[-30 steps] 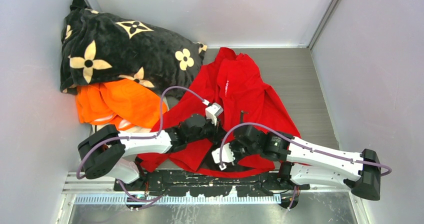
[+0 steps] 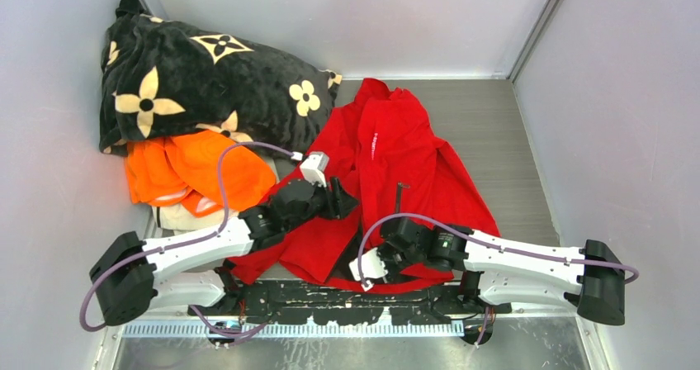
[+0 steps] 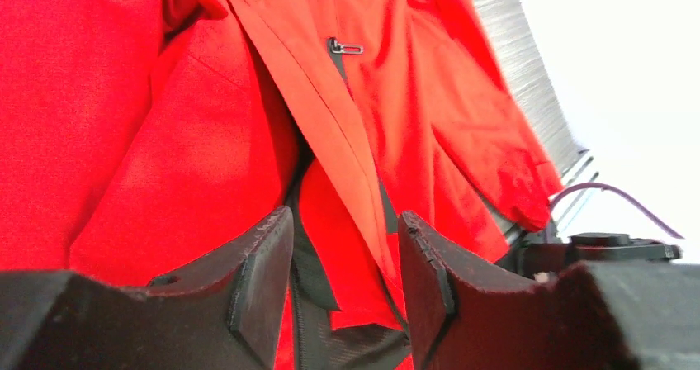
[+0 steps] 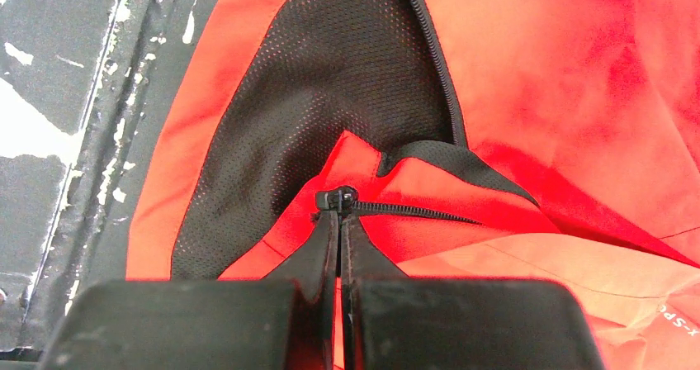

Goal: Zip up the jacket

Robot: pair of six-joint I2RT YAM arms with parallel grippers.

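A red jacket (image 2: 396, 139) lies spread with its dark mesh lining (image 4: 314, 73) showing at the hem. My right gripper is shut on the small black zipper end piece (image 4: 334, 198), at the start of a short run of zipper teeth (image 4: 413, 211). Another zipper tape (image 4: 437, 56) runs along the other side of the lining. In the left wrist view a zipper pull (image 3: 347, 49) lies on the jacket under a fold. My left gripper is open above the jacket, nothing between its fingers; from the top it hangs left of my right one.
A dark patterned pillow (image 2: 206, 81) and orange cloth (image 2: 210, 172) fill the left side. Grey floor (image 2: 487, 139) is bare at the back right. A scuffed black edge (image 4: 58, 221) runs along the front, and white walls enclose the space.
My left arm has moved up and back to the left, away from the right gripper. The right arm has shifted only slightly; the jacket looks much the same.
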